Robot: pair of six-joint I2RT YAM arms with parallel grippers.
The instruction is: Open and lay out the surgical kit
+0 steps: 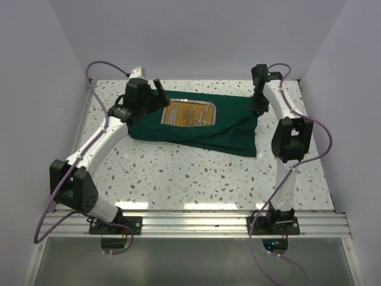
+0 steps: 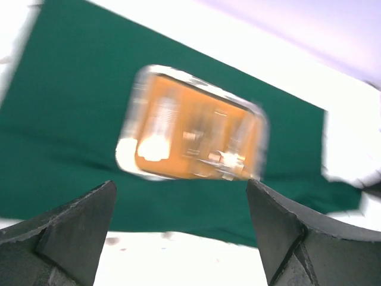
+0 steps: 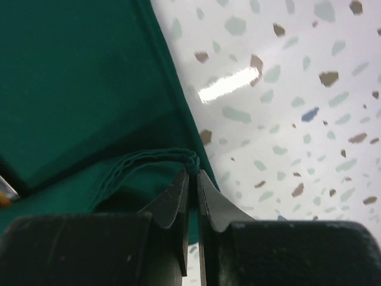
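Note:
A dark green cloth point(image 1: 235, 107) is spread at the back of the table, creased towards its right end. On it sits a metal tray point(image 1: 188, 100) with an orange bottom and several slim instruments, scissors-like ones point(image 1: 199, 121) among them. Raised over the cloth's left part, my left gripper point(image 1: 159, 98) is open; blurred cloth, tray and white table show beyond its fingers point(image 2: 83, 223) in the left wrist view. My right gripper is shut on a raised fold of the cloth point(image 3: 169, 156) near the right edge.
Speckled white table point(image 1: 196, 179) lies bare in front of the cloth, with a strip free on the right. Grey walls point(image 1: 202, 42) close off the back and both sides. Purple cables point(image 1: 324, 134) run along both arms.

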